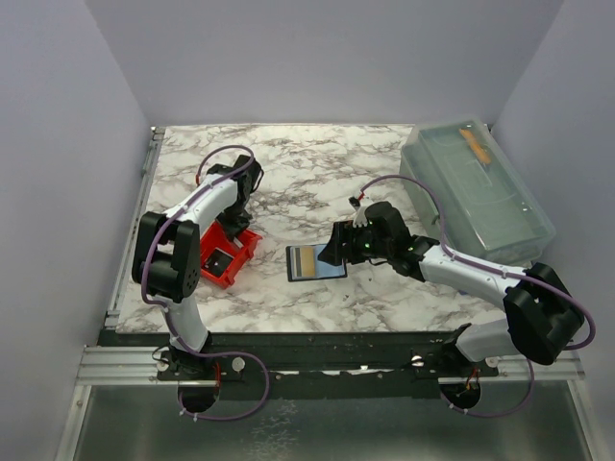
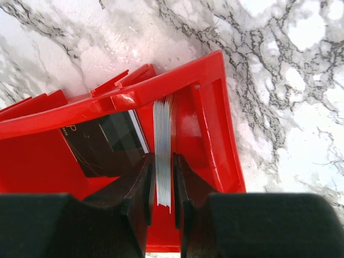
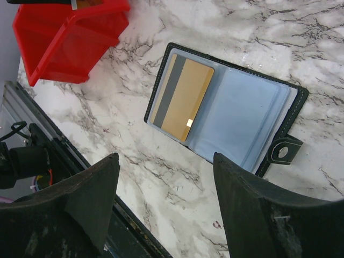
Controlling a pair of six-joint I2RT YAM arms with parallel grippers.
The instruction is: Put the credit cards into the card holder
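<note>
A red tray (image 2: 226,134) at the left holds a dark card (image 2: 99,145) and an upright stack of thin pale cards (image 2: 163,134). My left gripper is inside the tray, shut on that stack. The open card holder (image 3: 242,115), black-edged with pale blue inside and a gold-tan card (image 3: 185,99) in its left part, lies mid-table. My right gripper stands open above the table by the holder, nothing between its fingers.
A clear lidded plastic box (image 1: 476,192) takes up the right rear of the table. The marble table (image 1: 317,168) is bare behind and in front of the holder.
</note>
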